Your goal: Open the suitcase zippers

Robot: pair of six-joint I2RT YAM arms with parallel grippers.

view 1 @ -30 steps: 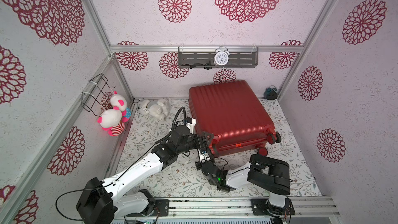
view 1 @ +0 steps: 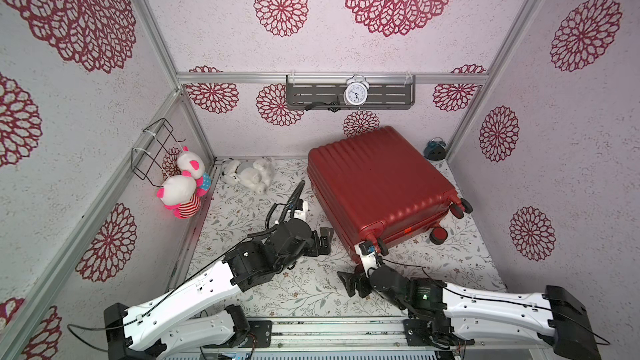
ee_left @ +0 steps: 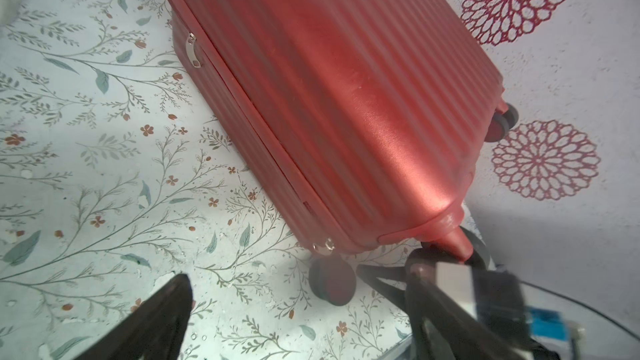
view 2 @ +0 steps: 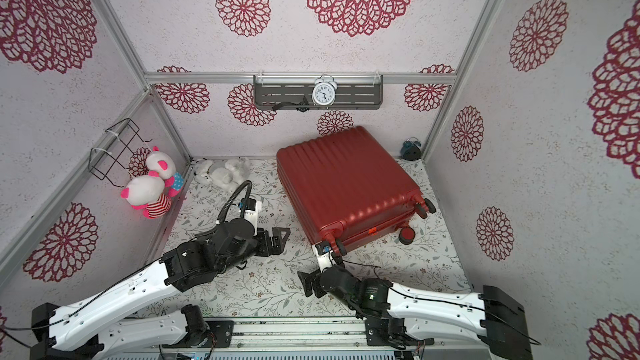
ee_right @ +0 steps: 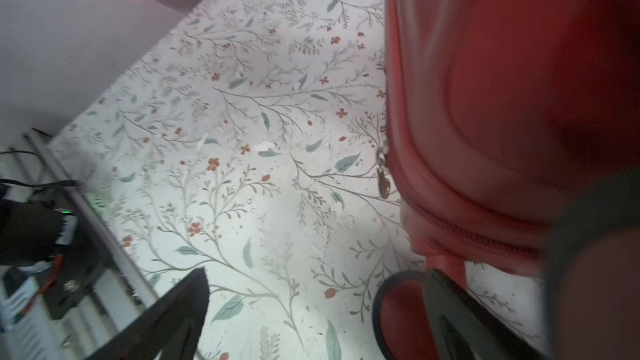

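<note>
A red hard-shell suitcase (view 1: pixel 376 186) lies flat and turned at an angle on the floral mat. The left wrist view shows its side seam with metal zipper pulls (ee_left: pixel 193 50); a pull (ee_right: pixel 382 176) also hangs by the corner in the right wrist view. My left gripper (view 1: pixel 320 240) is open just left of the suitcase's near corner, empty. My right gripper (view 1: pixel 350 283) is open and low in front of that corner, beside a wheel, with nothing visible between its fingers.
A white plush toy (view 1: pixel 248 173) lies back left; pink-and-white toys (view 1: pixel 180 190) hang in a wire basket on the left wall. A dark object (view 1: pixel 435 150) sits back right. Bare mat lies left and in front of the suitcase.
The suitcase has rotated, its front end shifting to the right. My left gripper has moved down compared with about a second ago. My right arm has swung rightward, its gripper moving right.
</note>
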